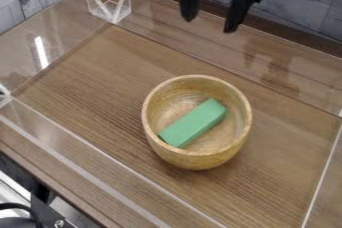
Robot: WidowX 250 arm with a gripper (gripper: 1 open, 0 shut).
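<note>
A yellow round bowl (160,107) sits on the wooden table, with a green elongated block (193,124) lying inside it on a diagonal. At the top centre my black gripper (211,12) hangs above and behind the bowl, apart from it, its two dark fingers spread open with nothing seen between them. The top of the gripper is cut off by the frame edge.
The wooden table (80,122) is mostly clear around the bowl. A clear plastic corner piece stands at the back left. Dark items show at the lower left edge.
</note>
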